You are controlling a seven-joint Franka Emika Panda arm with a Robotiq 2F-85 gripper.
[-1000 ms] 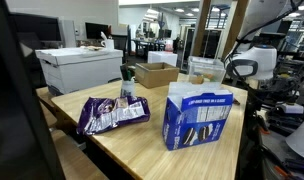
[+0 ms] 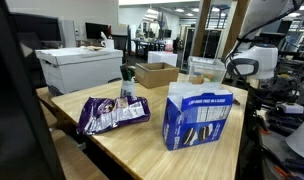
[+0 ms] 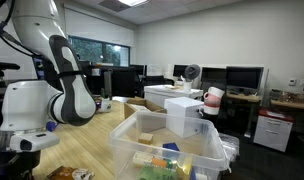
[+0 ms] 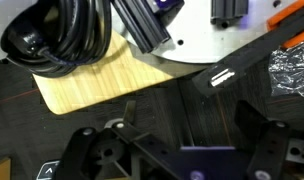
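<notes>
In the wrist view my gripper stands open, its dark fingers wide apart with nothing between them. Below it are the table's edge (image 4: 87,88) and a dark area beyond. A coiled black cable (image 4: 62,55) lies at the upper left of that view. The white arm (image 2: 257,62) is at the far right end of the table in the first exterior view; its fingertips cannot be made out there. A purple snack bag (image 2: 114,113) and a blue cookie box (image 2: 197,122) rest on the wooden table, well away from the arm.
A clear plastic bin (image 3: 142,140) holding several coloured items stands near the arm. Behind the bag are a white pen cup (image 2: 127,84), an open cardboard box (image 2: 156,76) and a white box (image 2: 80,68). Bare tabletop (image 2: 142,145) shows between bag and cookie box.
The arm has shifted only slightly at the right end of the table. The bag, cookie box and other tabletop objects look unmoved.
</notes>
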